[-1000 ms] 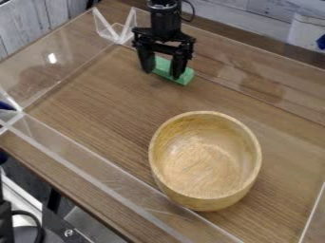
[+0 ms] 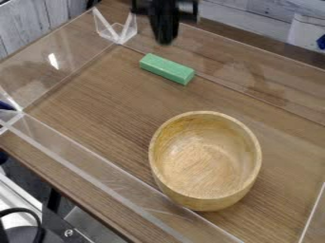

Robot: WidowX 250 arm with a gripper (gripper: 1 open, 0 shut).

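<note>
A green rectangular block (image 2: pixel 166 68) lies on the wooden table, back of centre. My gripper (image 2: pixel 164 36) is raised above and behind it at the top of the view, dark and blurred, apart from the block; I cannot make out its fingertips. A large round tan bowl (image 2: pixel 204 187) stands at the front right.
A clear plastic piece (image 2: pixel 116 28) stands at the back left. The middle and right of the table are mostly bare. Cables (image 2: pixel 26 223) show at the front left corner.
My gripper has risen from the green block toward the top of the view, leaving the block in view on the table.
</note>
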